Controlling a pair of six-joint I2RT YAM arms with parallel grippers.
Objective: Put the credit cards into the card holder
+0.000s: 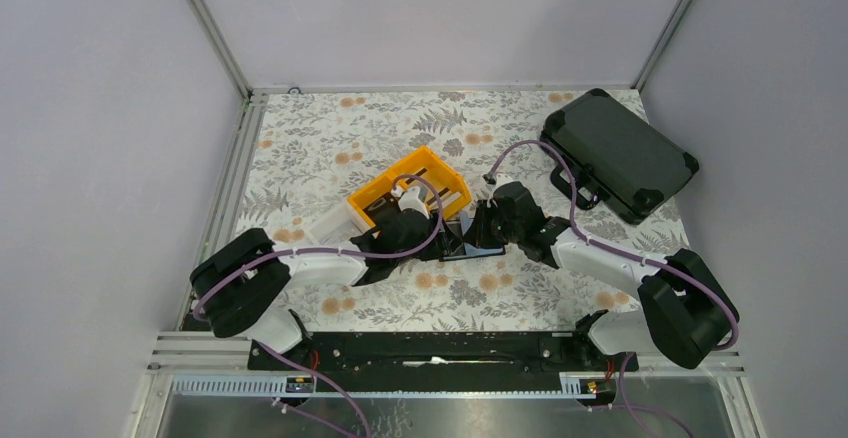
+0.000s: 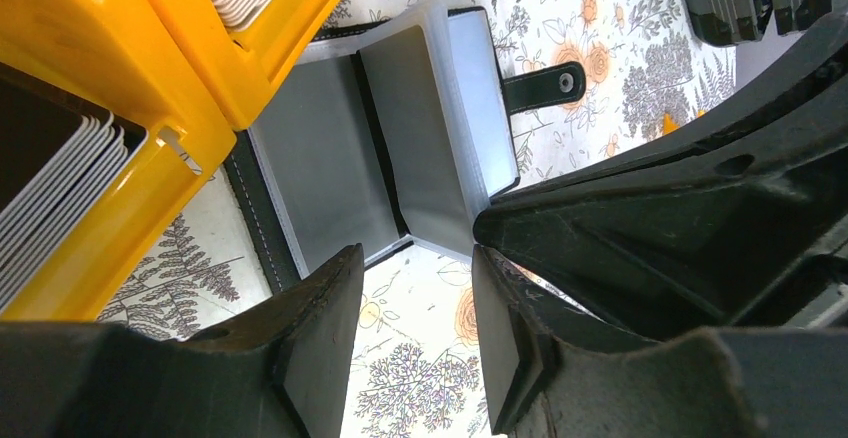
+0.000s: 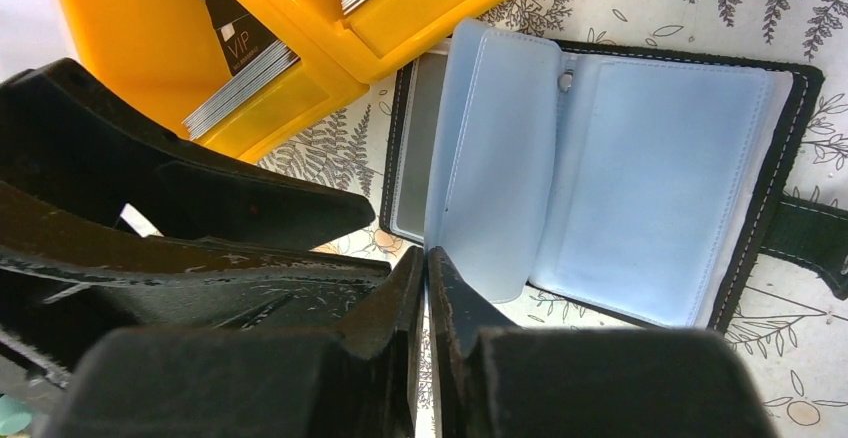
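Observation:
The card holder (image 3: 655, 183) lies opened flat on the table, its light-blue sleeve pages (image 3: 500, 148) standing up along the middle. My right gripper is shut on the corner of these pages, pinching their thin edge between its fingertips. In the left wrist view, my left gripper hangs just in front of the grey inner side of the holder (image 2: 325, 153). Its fingers stand apart with nothing between them. Stacks of white-edged cards (image 2: 70, 198) rest in the yellow tray (image 2: 190, 98); one dark card (image 3: 240, 38) there reads VIP.
The yellow tray sits right up against the holder's left end. A clear container (image 1: 335, 226) stands left of it, and a dark green case (image 1: 618, 153) lies at the back right. Both grippers are close together over the holder. The table's front strip is clear.

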